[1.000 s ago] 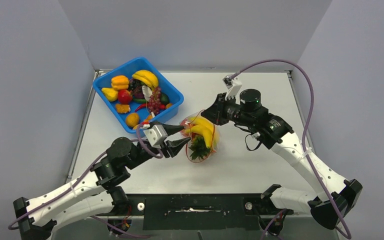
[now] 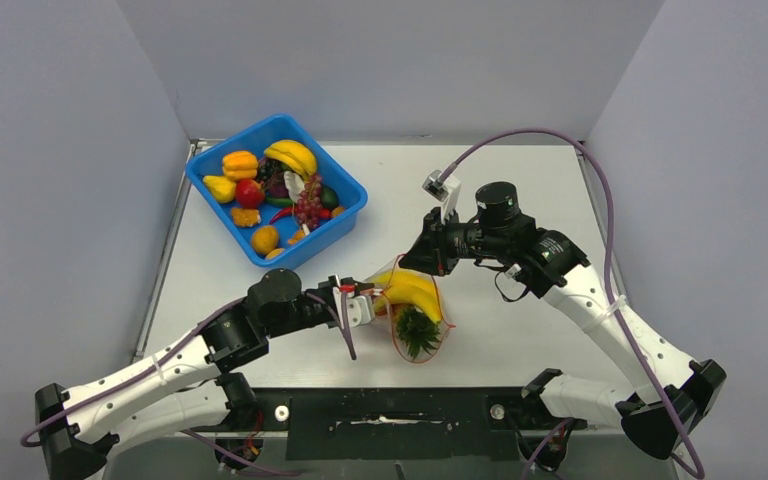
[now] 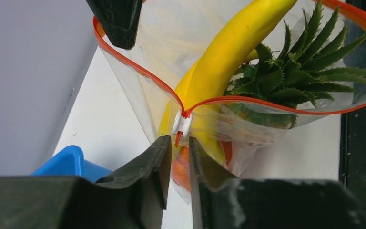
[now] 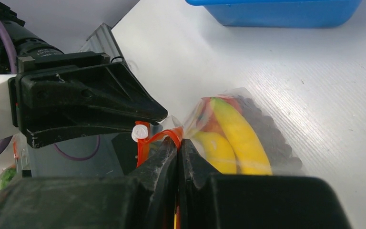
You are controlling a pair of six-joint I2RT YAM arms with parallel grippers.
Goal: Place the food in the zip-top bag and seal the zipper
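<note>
A clear zip top bag (image 2: 423, 341) with an orange-red zipper rim holds bananas (image 2: 412, 290) and a spiky green leafy top (image 2: 417, 330); its mouth gapes. My right gripper is shut on the orange zipper rim (image 4: 173, 134). The white zipper slider (image 3: 183, 123) sits at one corner of the mouth. Just below it, my left gripper stands part open, its fingertips on either side of the slider's red tail end, with a gap between them. Whether they touch it cannot be told.
A blue bin (image 2: 340, 226) full of mixed fruit and vegetables stands at the back left. White table (image 2: 520, 340) lies bare to the right and in front of the bag. Both arms are close together at the bag.
My left gripper has turned and moved in to the bag's slider corner, its fingers narrowing. The right gripper has shifted slightly toward the front left, and the bag's mouth has moved frontward.
</note>
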